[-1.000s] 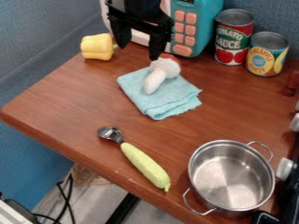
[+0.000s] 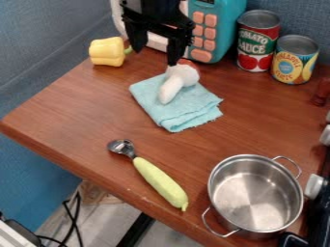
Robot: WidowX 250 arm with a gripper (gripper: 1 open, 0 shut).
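The black gripper [image 2: 154, 37] hangs at the top centre, above the back of the table, its fingers pointing down; whether they are open or shut is hard to tell. Below it a white plush-like object [image 2: 173, 85] with a reddish top lies on a folded light-blue cloth [image 2: 190, 113]. A yellow piece [image 2: 108, 52] sits at the back left. In front lies a metal scoop [image 2: 123, 148] with a pale yellow-green handle [image 2: 164, 182].
A steel pot [image 2: 253, 191] stands front right. A tomato sauce can [image 2: 257, 41], a second can [image 2: 294, 60] and a turquoise toy microwave [image 2: 213, 29] line the back. Small items crowd the right edge. The left of the table [image 2: 77, 116] is otherwise clear.
The gripper has shifted slightly at the top of the view; the objects on the table have not visibly moved.
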